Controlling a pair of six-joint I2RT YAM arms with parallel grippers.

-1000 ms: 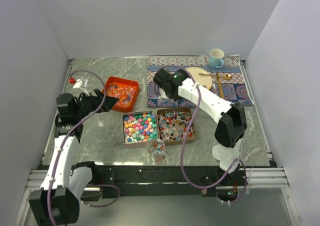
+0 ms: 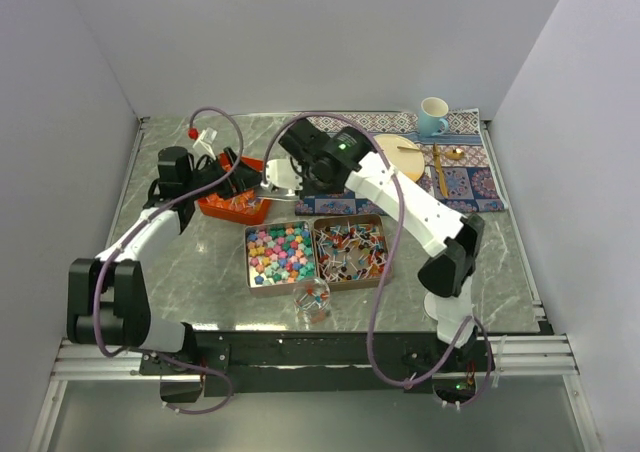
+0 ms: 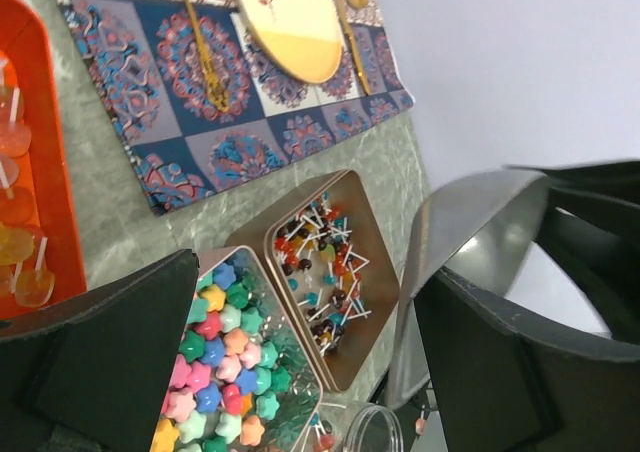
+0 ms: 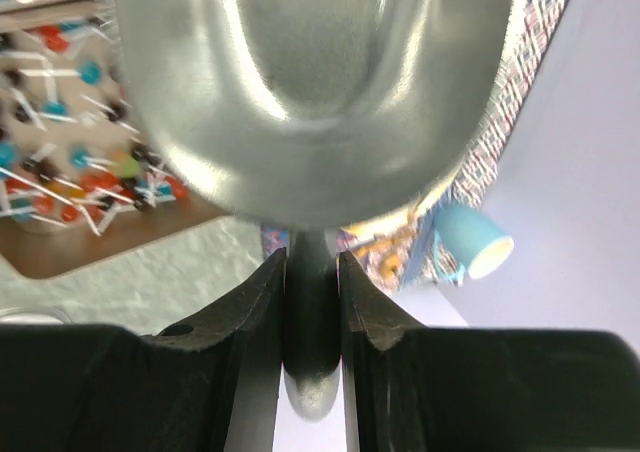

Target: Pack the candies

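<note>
A metal scoop (image 4: 310, 92) is held by its handle in my right gripper, raised in the middle of the scene. My left gripper (image 2: 245, 177) stands open near it, over the orange tray (image 2: 235, 202); the scoop's edge shows at the right of the left wrist view. Below are a tin of colourful star candies (image 2: 280, 254) and a tin of lollipops (image 2: 349, 252). A glass jar (image 2: 312, 300) holding a few lollipops sits in front of the tins.
A patterned mat (image 2: 470, 182) at the back right holds a plate (image 2: 398, 157) and cutlery, with a blue mug (image 2: 432, 122) behind. Bare worktop lies at the left and front right.
My left arm has moved up and to the right, toward the scoop. My right arm has shifted left, carrying the scoop toward the middle.
</note>
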